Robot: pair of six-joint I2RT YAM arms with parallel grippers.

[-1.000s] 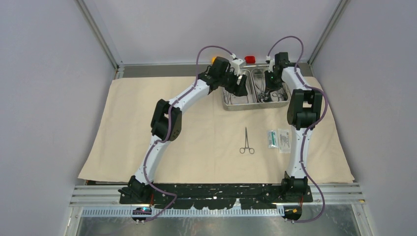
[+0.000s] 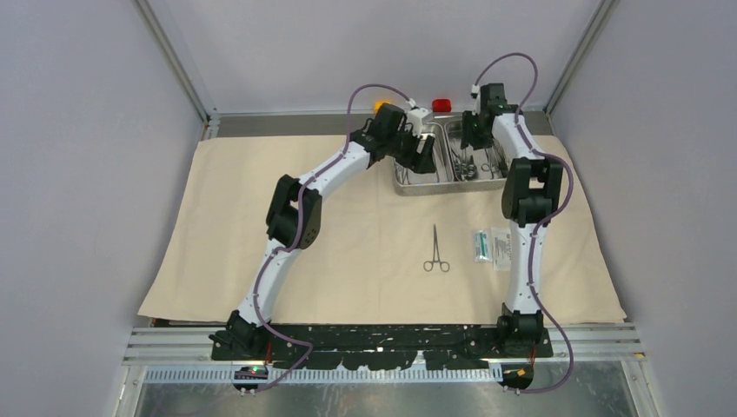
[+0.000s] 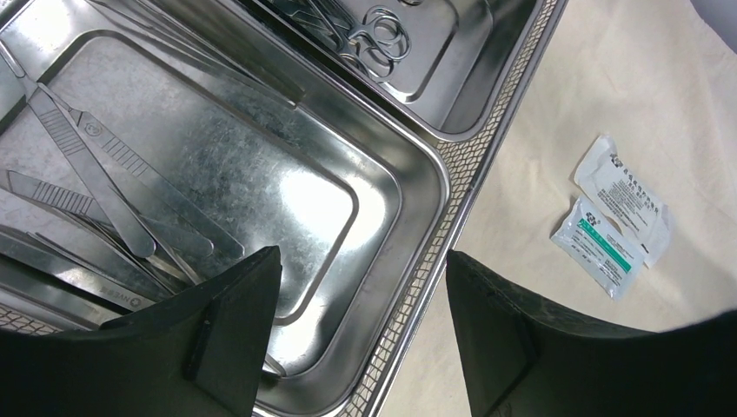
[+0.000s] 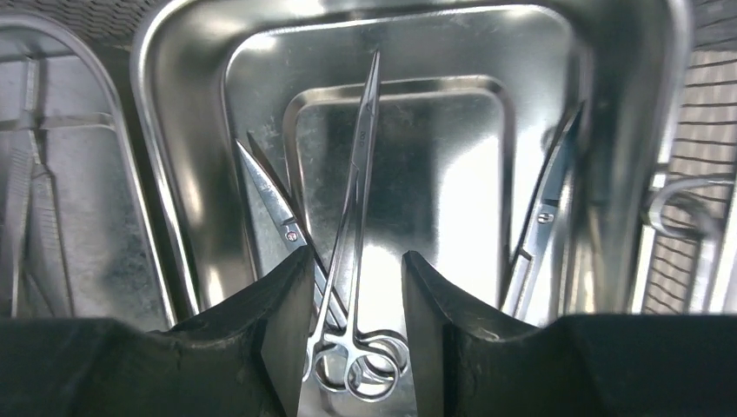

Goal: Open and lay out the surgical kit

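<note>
A steel instrument case [image 2: 461, 186] stands at the back with two trays side by side. My left gripper is open over the front of the left tray [image 3: 382, 174], nothing between its fingers; scalpel handles [image 3: 87, 169] and tweezers lie to its left. Over the right tray [image 4: 452, 85], my right gripper stands open above a long needle holder [image 4: 361, 174]. A pair of scissors [image 4: 274, 195] lies partly under the needle holder, their ring handles clustered low. Another scissors [image 4: 541, 217] lies to the right.
On the cloth rest a clamp [image 2: 436, 252] and two small packets, one green-striped [image 2: 481, 246] and one white [image 2: 502, 249]. Red [image 2: 441, 105] and yellow objects [image 2: 381, 105] sit behind the case. The cloth's left side is clear.
My right gripper has moved back and up from the instrument rings and shifted left over the right tray. My left arm has barely moved. The clamp and packets stay in place.
</note>
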